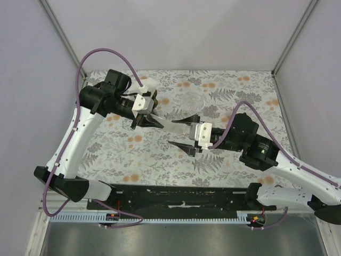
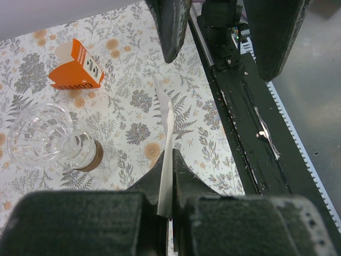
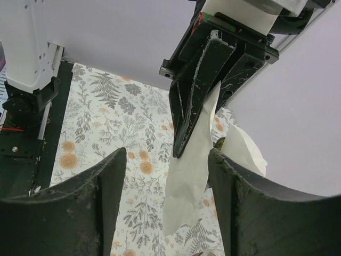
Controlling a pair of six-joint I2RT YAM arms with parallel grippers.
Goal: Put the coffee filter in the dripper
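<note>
My left gripper (image 1: 154, 121) is shut on a white paper filter (image 3: 186, 176), which hangs out from its fingertips toward the right gripper. In the left wrist view the filter (image 2: 167, 125) stands edge-on between the fingers. My right gripper (image 1: 192, 136) is part open, its fingers near the filter's free end but not around it. A clear glass dripper (image 2: 40, 133) on a glass carafe (image 2: 77, 157) stands on the patterned mat, behind the grippers in the top view.
An orange coffee filter box (image 2: 74, 72) lies on the mat. Behind my left gripper is another white paper item (image 3: 245, 152). The front middle of the mat (image 1: 138, 165) is clear.
</note>
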